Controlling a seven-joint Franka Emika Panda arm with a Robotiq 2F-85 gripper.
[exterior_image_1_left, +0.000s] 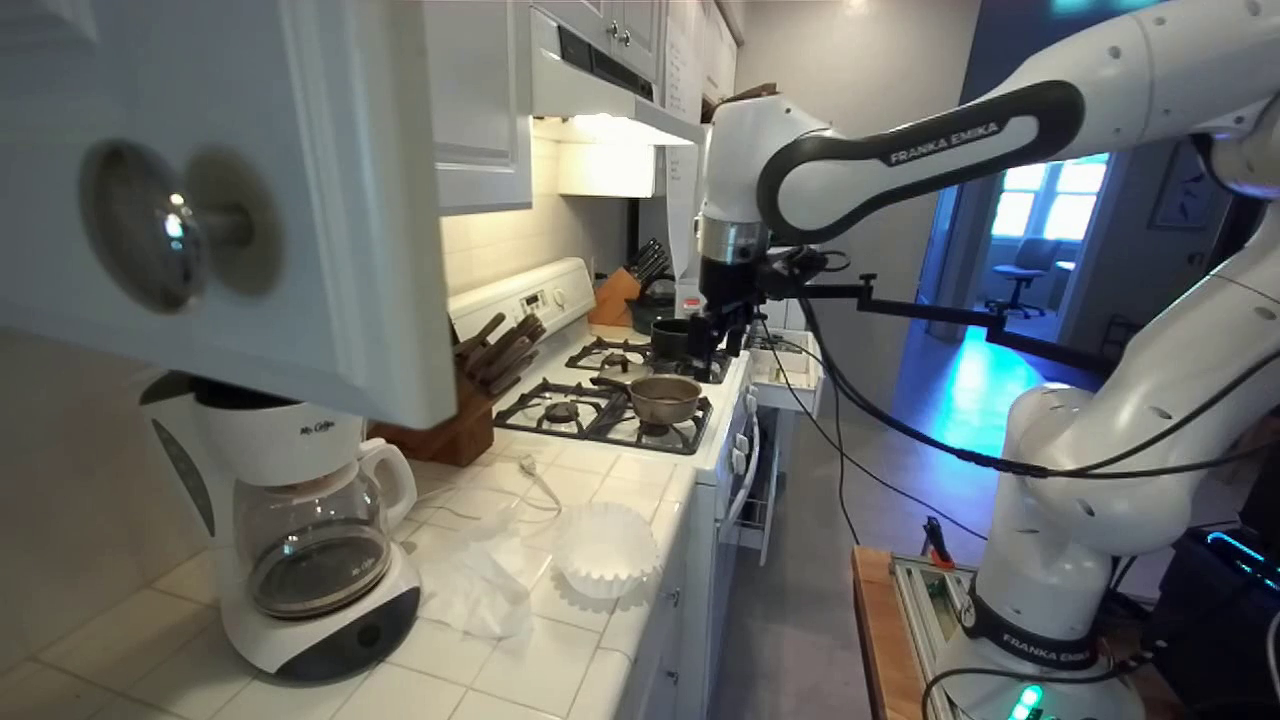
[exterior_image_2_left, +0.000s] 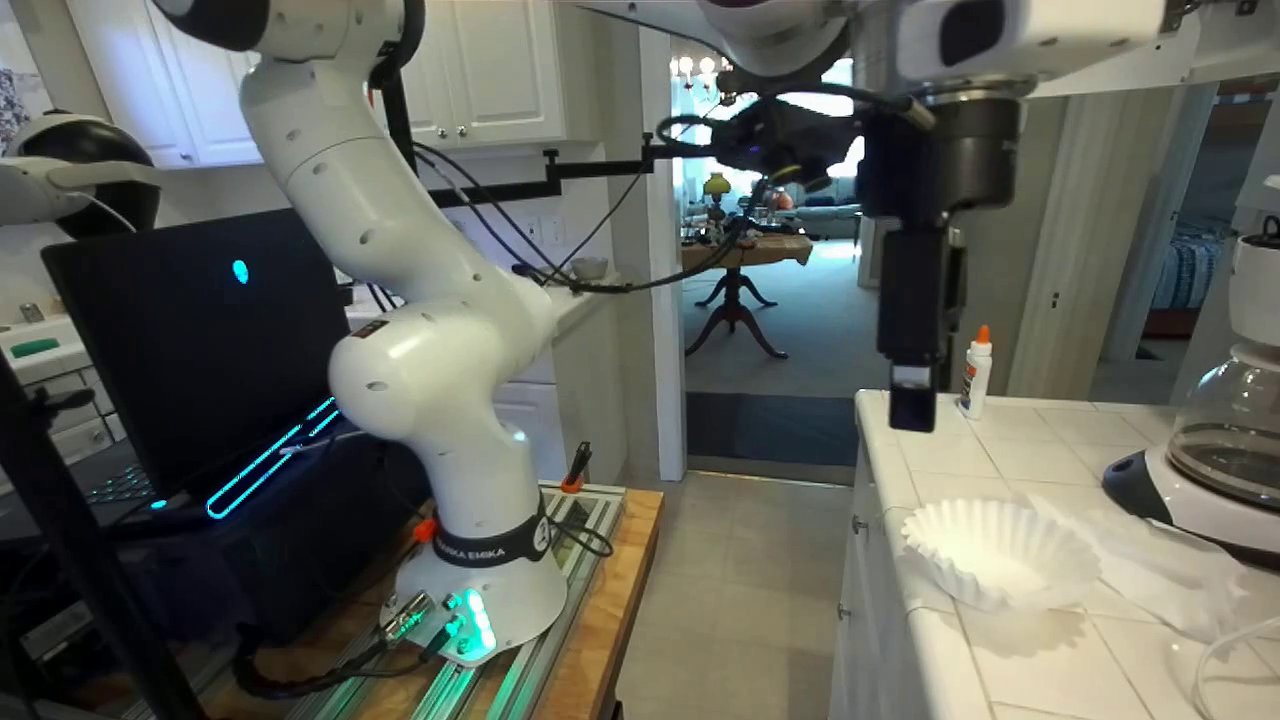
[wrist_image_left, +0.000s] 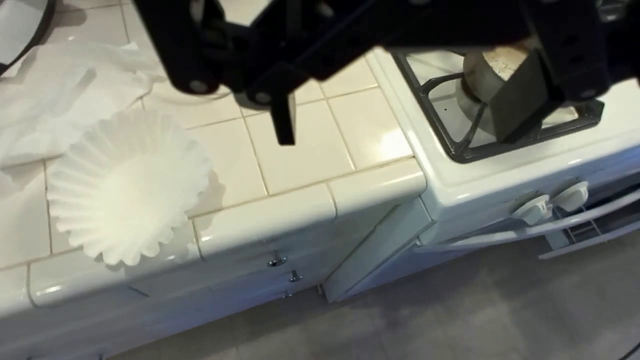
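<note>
My gripper stands open in the wrist view, its two fingers wide apart with nothing between them. Below it lie the counter's edge and the stove's near corner. In exterior view 1 the gripper (exterior_image_1_left: 710, 342) hangs in front of the stove, above and nearer the camera than the small metal pan (exterior_image_1_left: 663, 400). A white fluted paper filter (wrist_image_left: 129, 186) rests on the tiled counter, left of the fingers in the wrist view and apart from them. Beside it is a crumpled translucent bag (exterior_image_1_left: 476, 586). The coffee maker (exterior_image_1_left: 278, 442) stands on the counter with its glass carafe in place.
An open cabinet door (exterior_image_1_left: 324, 276) juts out over the counter. Knife blocks (exterior_image_1_left: 456, 420) stand beside the stove (exterior_image_1_left: 576, 348), and a dark pot (exterior_image_1_left: 669, 340) sits on a far burner. Below, an open drawer (exterior_image_1_left: 786, 372) sticks out. A glue bottle (exterior_image_2_left: 976, 374) stands at the counter's end.
</note>
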